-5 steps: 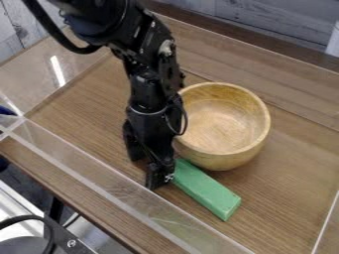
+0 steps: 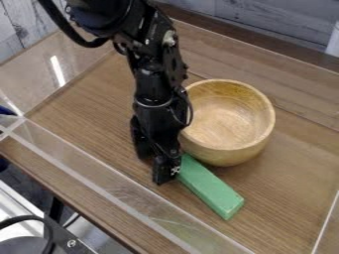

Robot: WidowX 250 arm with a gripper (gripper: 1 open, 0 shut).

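Note:
My black gripper (image 2: 159,157) is lowered near the tabletop at the center of the camera view, over the upper end of a green block (image 2: 211,189), which lies diagonally toward the lower right. Whether the fingers are open or closed on the block is hidden by the dark gripper body. A wooden bowl (image 2: 240,119) sits just right of the gripper, behind the block.
The wooden table (image 2: 99,109) has free room at left, back and right. A clear strip runs along its front-left edge, with black cables beyond at the lower left. A grey wall stands at the back.
The arm has shifted only very slightly. The block and bowl have shifted slightly toward the back right.

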